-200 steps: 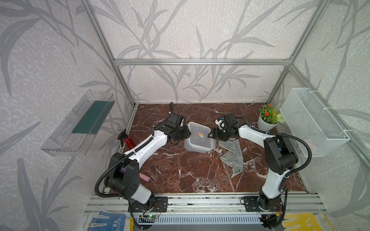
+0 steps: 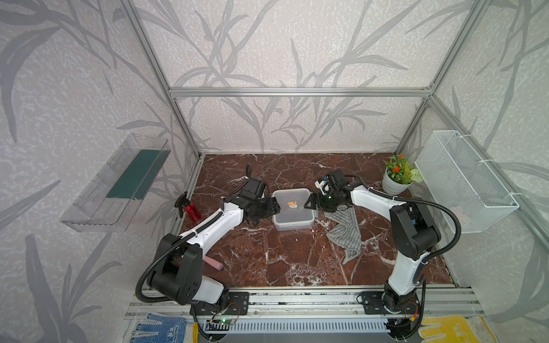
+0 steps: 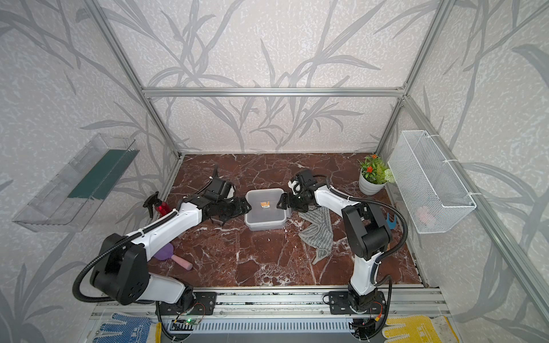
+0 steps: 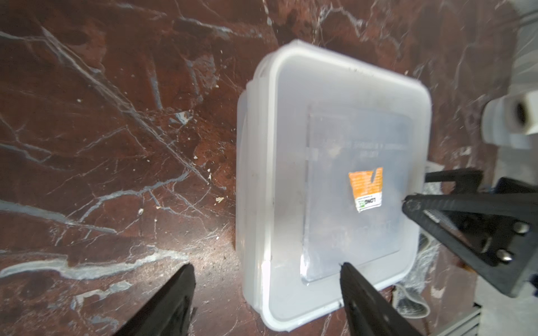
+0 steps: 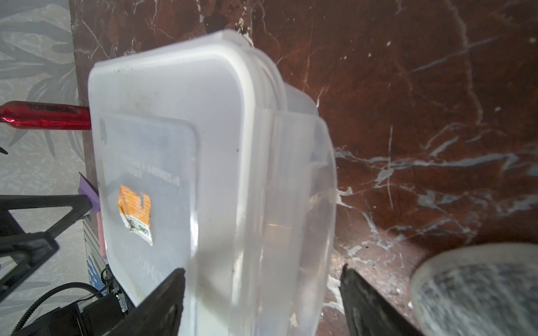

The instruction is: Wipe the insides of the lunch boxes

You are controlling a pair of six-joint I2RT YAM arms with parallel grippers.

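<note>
A lidded translucent lunch box [image 2: 293,215] with an orange label sits in the middle of the table, now roughly square to the front edge. My left gripper [image 2: 267,207] is at its left side and my right gripper [image 2: 313,201] at its right side. In the left wrist view the lid [image 4: 336,134] fills the middle, with the fingers apart along its near edge. In the right wrist view the fingers also stand apart at the box's side [image 5: 269,224]. A grey striped cloth [image 2: 343,234] lies right of the box, partly under the right arm.
A red spray bottle [image 2: 190,210] and a pink-handled tool [image 2: 212,262] lie at the left. A potted plant [image 2: 396,181] stands at the back right. A clear wall tray [image 2: 85,211] and a white mesh basket [image 2: 469,188] hang either side. The front middle is clear.
The lunch box has turned straighter and shifted slightly toward the front. My left gripper has moved left and frontward with it; the right gripper has shifted slightly left.
</note>
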